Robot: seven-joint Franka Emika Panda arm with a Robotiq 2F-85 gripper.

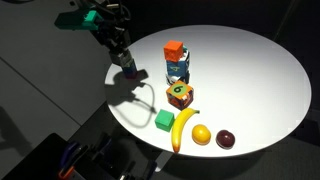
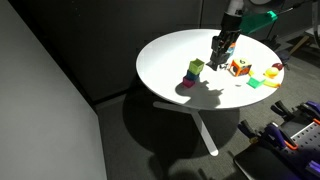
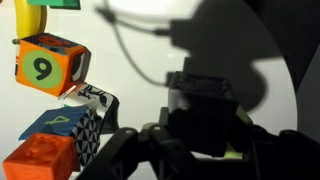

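In the wrist view my gripper is shut on a dark, squarish block [image 3: 200,97], too shaded for its colour to show. Exterior view 2 puts the gripper [image 2: 217,45] in the air above the table, behind and to the right of a small stack. That stack has a yellow-green block [image 2: 196,67] on top, tilted in look, over a blue block [image 2: 192,75] and a pink one [image 2: 187,83]. From exterior view 1, the gripper [image 1: 121,52] overlaps the stack's upper part, and only a blue-red lower portion [image 1: 129,71] shows clearly.
Another tower [image 1: 178,68] with an orange block on top stands near the table's middle. Around the front lie a number cube [image 1: 180,95], green block [image 1: 165,120], banana [image 1: 183,130], orange fruit [image 1: 201,134] and dark red fruit [image 1: 225,139]. Table space [image 1: 255,75] at right is bare.
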